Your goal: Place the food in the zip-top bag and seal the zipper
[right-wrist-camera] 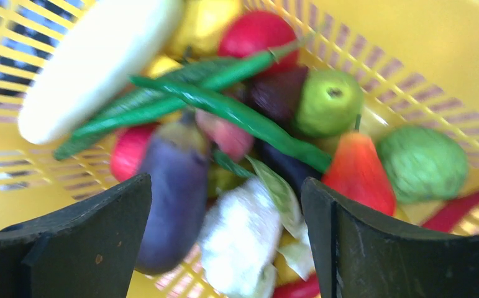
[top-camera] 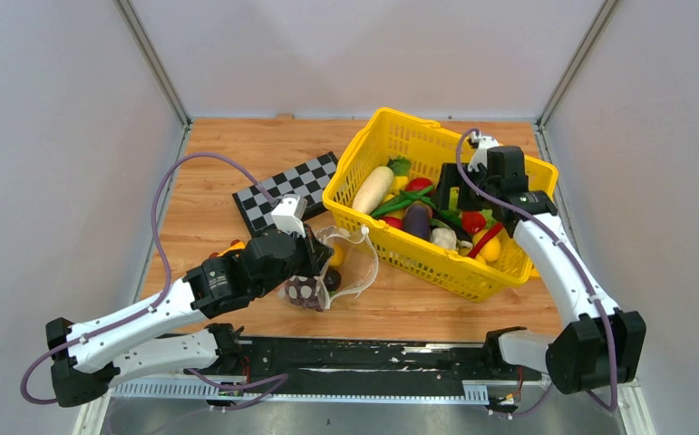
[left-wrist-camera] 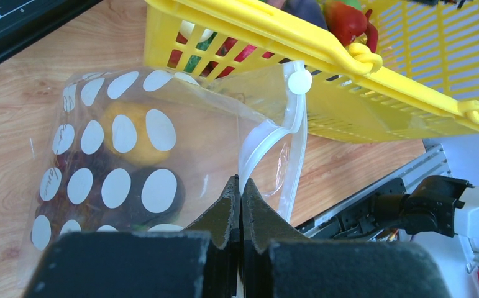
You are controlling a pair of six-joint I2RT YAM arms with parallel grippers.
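The clear dotted zip bag (top-camera: 354,273) lies on the table with its mouth gaping toward the basket. Inside it are a yellow item (left-wrist-camera: 133,129) and dark ones, blurred by the plastic. My left gripper is shut on the bag's rim, close to the white zipper strip (left-wrist-camera: 264,144). Over the yellow basket (top-camera: 436,272) hangs my right gripper (top-camera: 451,186), open, nothing between its fingers. Below it, in the right wrist view, lie an eggplant (right-wrist-camera: 173,186), green peppers (right-wrist-camera: 237,118), a white vegetable (right-wrist-camera: 241,239), a red pear-shaped item (right-wrist-camera: 360,171) and a green round fruit (right-wrist-camera: 330,102).
A black-and-white checkered board (top-camera: 287,192) lies behind the bag, left of the basket. The basket's near wall stands right beside the bag's opening. Bare table (top-camera: 427,313) shows in front of the basket.
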